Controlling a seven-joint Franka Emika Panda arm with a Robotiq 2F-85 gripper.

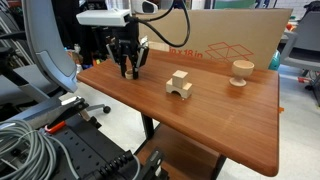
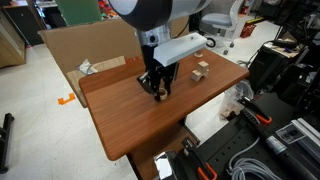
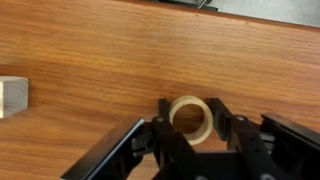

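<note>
A small pale wooden ring [image 3: 190,99] lies on the table, its round opening seen from above in the wrist view. My gripper is down at it, one dark fingertip on each side. The fingers stand part open with the ring between them; whether both pads touch it cannot be made out. From the side, in exterior view 1, the gripper [image 1: 129,73] points straight down and partly covers the ring.
To the ring's right, a pale cube [image 1: 180,76] sits on a notched wooden block [image 1: 178,89]. A wooden cup [image 1: 241,72] stands farther along the table [image 1: 235,120]. Bare tabletop lies at the near right. A cardboard panel [image 1: 235,38] stands behind.
</note>
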